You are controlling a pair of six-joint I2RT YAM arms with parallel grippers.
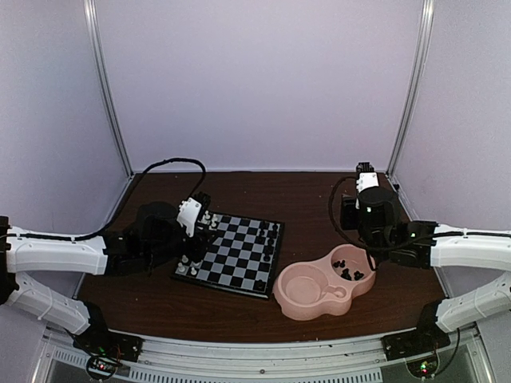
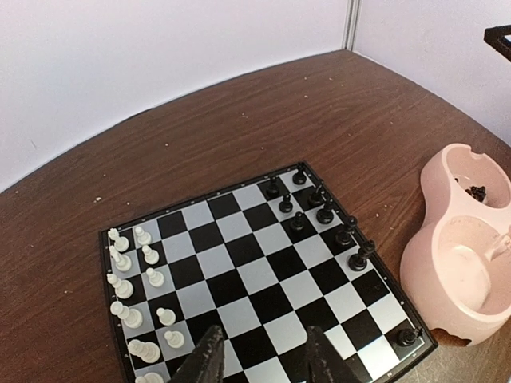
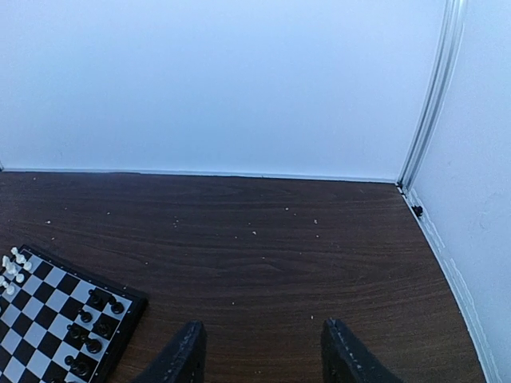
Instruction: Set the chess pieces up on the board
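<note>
The checkered chessboard (image 2: 259, 275) lies on the table with white pieces (image 2: 128, 315) standing in two rows along its left edge. Black pieces (image 2: 325, 215) stand along the right edge, mostly toward the far corner, and a lone black piece (image 2: 408, 336) occupies the near right corner. More black pieces (image 1: 346, 274) lie in the pink tray. Over the board's left side, my left gripper is open and empty. My right gripper is also open, holding nothing, and points over bare table to the right of the board.
Right of the board sits the pink tray (image 1: 319, 309), whose large round near compartment is empty. Bare brown table (image 3: 239, 263) stretches behind the board and to its far right. Walls (image 1: 263, 88) close off the back and both sides.
</note>
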